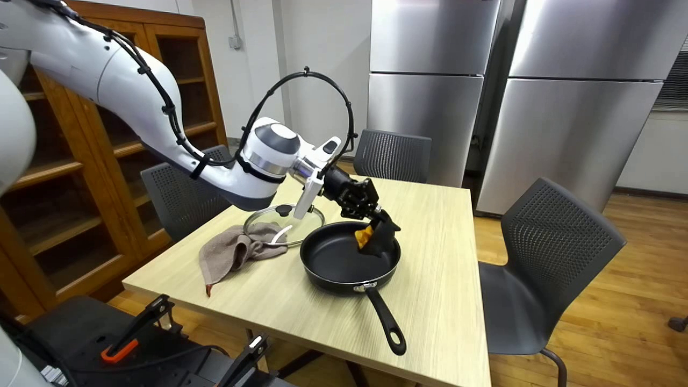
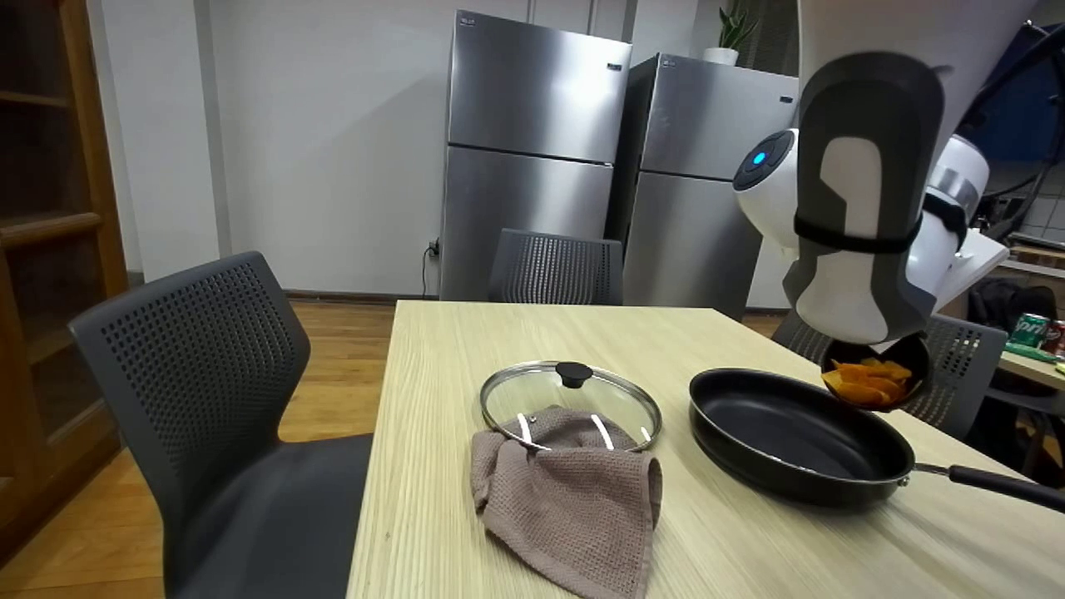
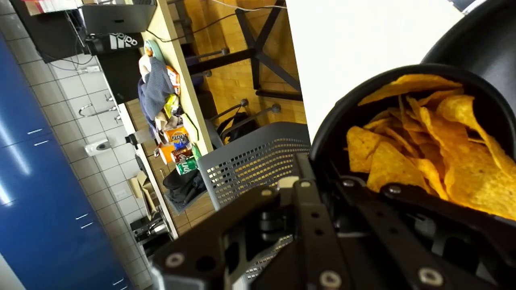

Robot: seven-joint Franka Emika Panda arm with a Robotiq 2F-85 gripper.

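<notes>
A black bowl (image 3: pixel 333 116) full of orange chips (image 3: pixel 435 145) is tilted on its side, its mouth facing the wrist camera. My gripper (image 1: pixel 377 212) is shut on the bowl's wall; in the wrist view the fingers (image 3: pixel 305 193) meet it at the lower left rim. Below the bowl sits a black frying pan (image 1: pixel 335 258) on the table, and its inside looks empty. In exterior view 2 the chips (image 2: pixel 866 383) are still inside the bowl, over the pan's far right side (image 2: pixel 789 419). The bowl's underside is hidden there by the arm.
A glass lid (image 2: pixel 589 404) with a black knob leans on a crumpled brown towel (image 2: pixel 574 499) beside the pan. The pan's handle (image 1: pixel 385 319) points to the table's front right. Bare wood (image 1: pixel 438 258) lies right of the pan. Chairs stand around the table.
</notes>
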